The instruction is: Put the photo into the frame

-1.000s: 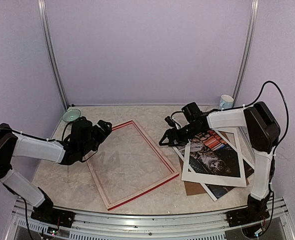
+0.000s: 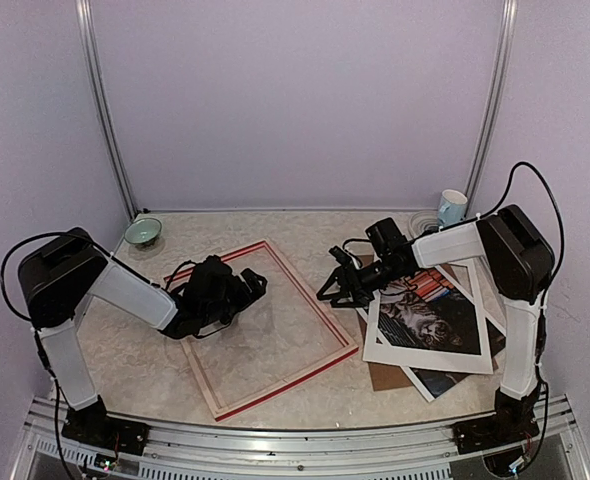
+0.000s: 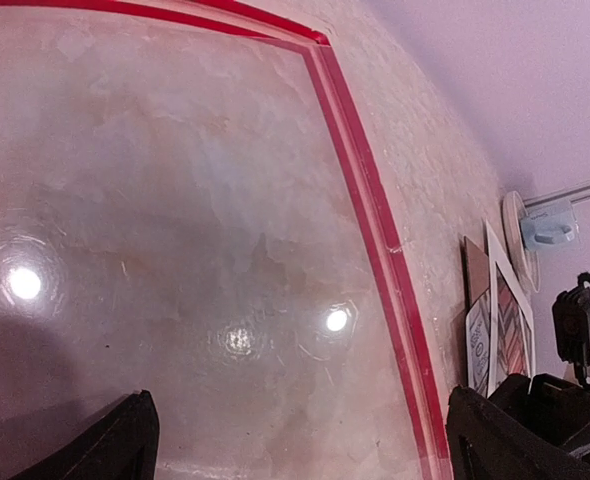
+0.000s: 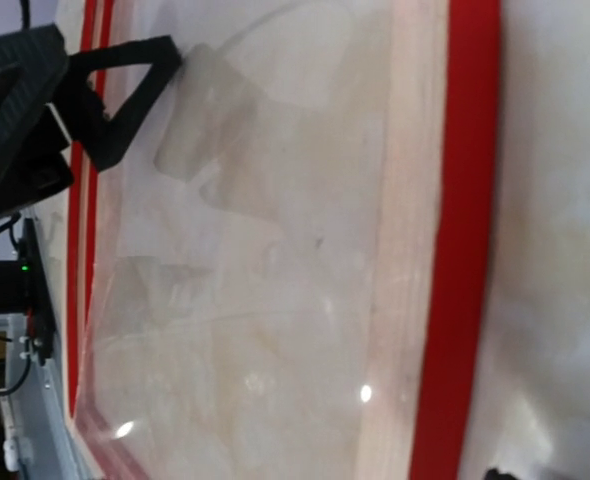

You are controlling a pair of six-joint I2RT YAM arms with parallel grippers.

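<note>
The wooden frame with red edges lies at an angle on the table's left and middle, holding a clear pane and no picture. Over its upper part hovers my left gripper. Its fingers are spread wide and empty in the left wrist view. My right gripper is above the frame's right edge; its fingers are almost wholly out of the right wrist view, so its opening is unclear. To the right lies a white-bordered photo, dark with orange at the top, partly under the right arm.
Other prints and a brown sheet lie beneath the photo. A green bowl stands at the back left, a light blue mug at the back right. The table is otherwise clear behind the frame.
The left arm has swung right, bringing its gripper from the frame's upper left corner to over the pane. The right arm has shifted only slightly. Frame and photos have stayed put.
</note>
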